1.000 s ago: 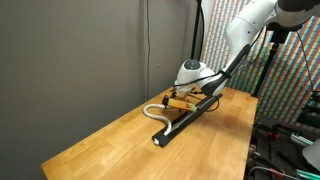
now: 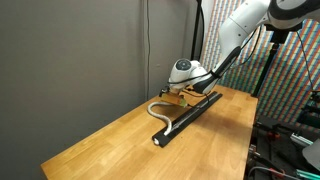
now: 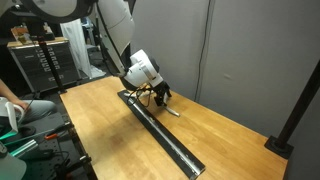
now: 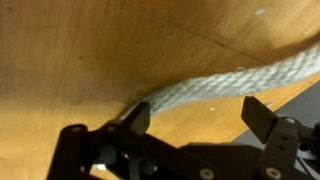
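A white braided rope (image 4: 235, 82) lies in a curve on the wooden table. In exterior view 1 the rope (image 2: 151, 112) bends round to the left of a long black bar, close to the grey wall. My gripper is open, and the rope passes beyond its fingertips (image 4: 137, 118), running from near the left finger up to the right. Exterior view 1 shows the gripper (image 2: 172, 98) low over the table at the rope's back part. Nothing shows held between the fingers; contact with the rope cannot be told.
The long black bar (image 2: 185, 121) with a pale stripe lies on the table beside the rope. Bare table (image 2: 100, 145) spreads out to the left in exterior view 1. A grey wall (image 2: 90, 60) stands behind the table.
In exterior view 1 my gripper has shifted left and toward the wall, nearer the rope. The rope and black bar appear unmoved.
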